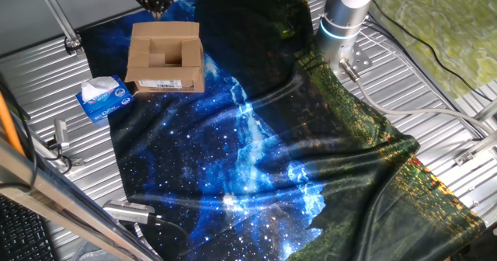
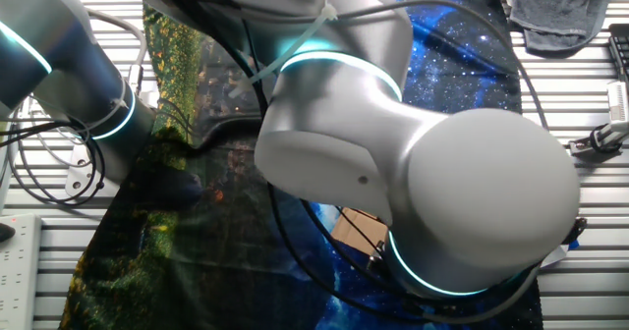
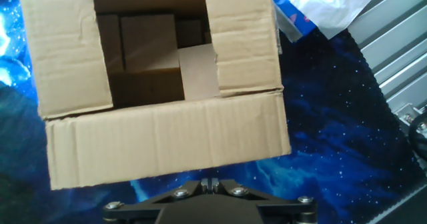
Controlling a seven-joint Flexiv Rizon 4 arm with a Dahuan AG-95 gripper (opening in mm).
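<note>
An open cardboard box (image 1: 166, 78) stands near the far left of the cloth, its two side flaps folded in. In the wrist view the same box (image 3: 167, 141) fills the upper left, and brown cardboard pieces (image 3: 148, 44) show inside it. My gripper is just off the box's near flap in that view, its fingertips together and nothing visible between them. From exterior view 1, the gripper (image 1: 158, 12) hangs behind the box's far side, above the cloth's far edge. Most of the box (image 2: 360, 230) is hidden by my arm in exterior view 2.
A blue tissue box (image 1: 106, 104) with a white tissue sticking out sits against the cardboard box's left side. The dark galaxy-print cloth (image 1: 233, 137) is wrinkled, with wide clear room in its middle. A grey device (image 1: 128, 211) lies at its near left edge.
</note>
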